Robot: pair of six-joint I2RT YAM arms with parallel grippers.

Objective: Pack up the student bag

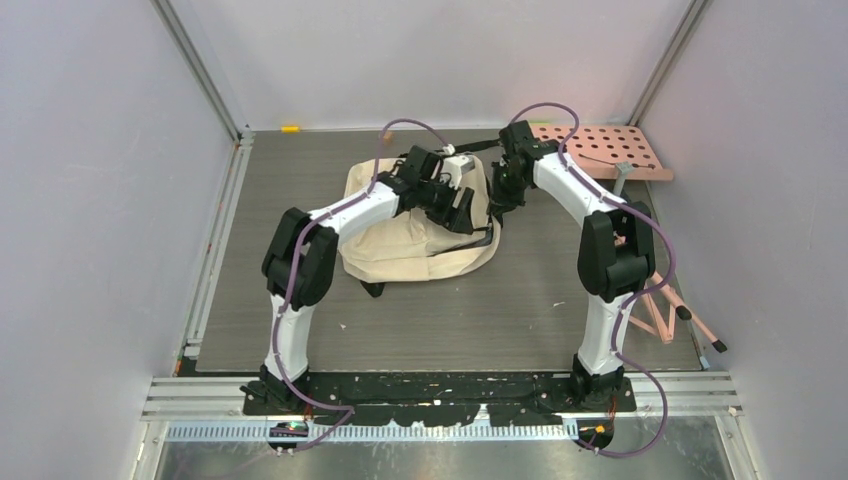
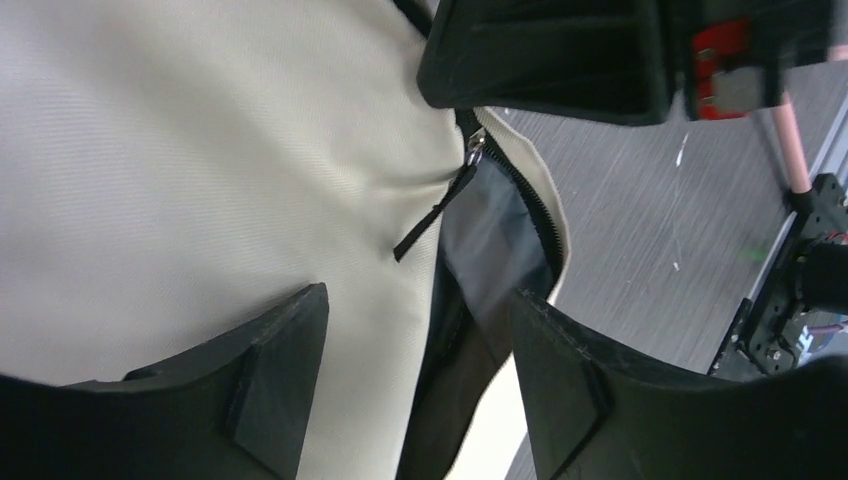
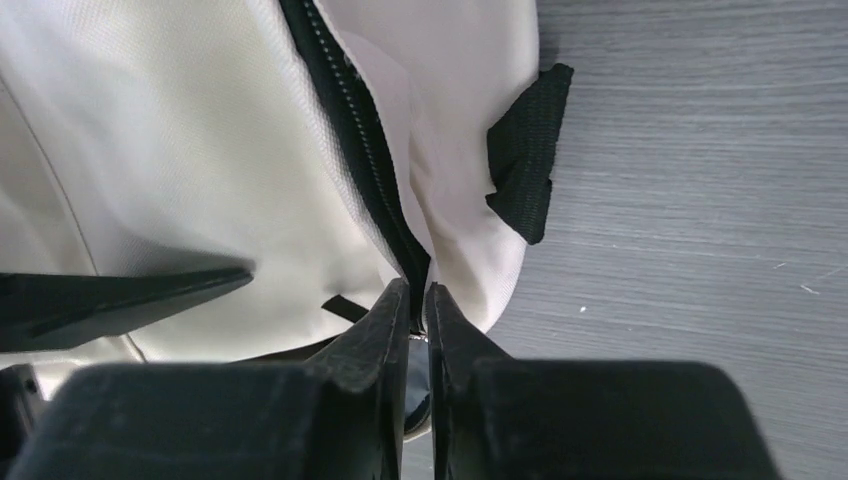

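Observation:
The cream bag (image 1: 420, 250) lies on the table, its dark zipper opening (image 2: 495, 215) along the right side partly open. A black zipper pull (image 2: 437, 215) hangs from the metal slider (image 2: 475, 145). My left gripper stands open over the bag, the pull lying ahead of the gap between its fingertips and not held. At the bag's right edge, my right gripper has its fingertips close together around the zipper strip (image 3: 370, 150), just by the slider. The bag's inside is mostly hidden.
A pink perforated board (image 1: 600, 150) with a folded pink frame (image 1: 665, 300) stands at the right. A black strap (image 3: 525, 155) sticks out from the bag's side. Bare table (image 1: 450, 330) lies in front of the bag.

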